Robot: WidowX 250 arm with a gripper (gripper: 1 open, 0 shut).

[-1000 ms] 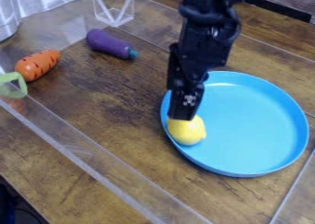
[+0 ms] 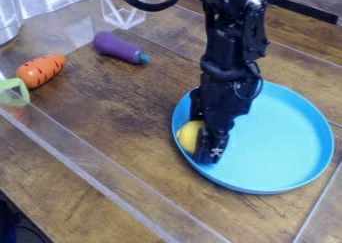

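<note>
A blue round plate (image 2: 278, 147) sits on the wooden table at the right. My black gripper (image 2: 206, 139) is down at the plate's left inner edge, over a small yellow object (image 2: 189, 139) that it partly covers. Whether the fingers are closed on that object cannot be made out.
A purple toy eggplant (image 2: 120, 47) lies at the back left, with a clear plastic stand (image 2: 123, 9) behind it. An orange carrot (image 2: 40, 69) and a green item (image 2: 11, 95) are at the far left. The table's middle left is clear.
My gripper has descended from above the plate onto the yellow object, which is now partly hidden behind it.
</note>
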